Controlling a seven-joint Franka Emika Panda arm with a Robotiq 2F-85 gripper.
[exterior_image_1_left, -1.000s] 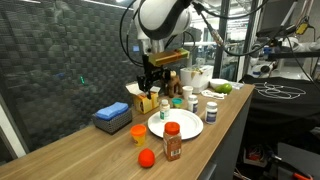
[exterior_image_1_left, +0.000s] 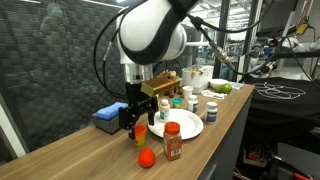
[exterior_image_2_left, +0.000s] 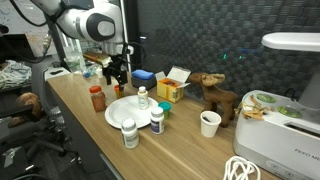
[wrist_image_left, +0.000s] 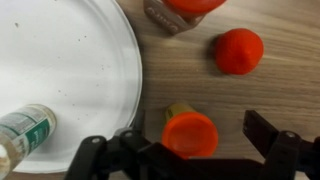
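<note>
My gripper hangs over the table, open, one finger on each side of a small container with an orange top (wrist_image_left: 190, 134). Dark fingertips (wrist_image_left: 280, 145) stand apart from it in the wrist view, with gaps showing. In exterior view 1 the arm reaches down from above, and the orange container (exterior_image_1_left: 140, 131) appears between the fingers. A round red object (wrist_image_left: 238, 51) lies close by on the wood. Near it stands a jar with a red lid (exterior_image_1_left: 173, 140).
Beside the gripper lies a white plate (wrist_image_left: 90, 90) carrying a white bottle with a green label (wrist_image_left: 25, 135). Behind are a blue-topped block (exterior_image_1_left: 110, 112) and a yellow box (exterior_image_2_left: 174, 85). White bottles (exterior_image_2_left: 130, 133) stand past the plate. Bare wood (exterior_image_1_left: 60, 160) lies to the left in exterior view 1.
The arm has moved toward the left of exterior view 1 and come down, from above the plate and yellow box to around the orange container. The objects have stayed put.
</note>
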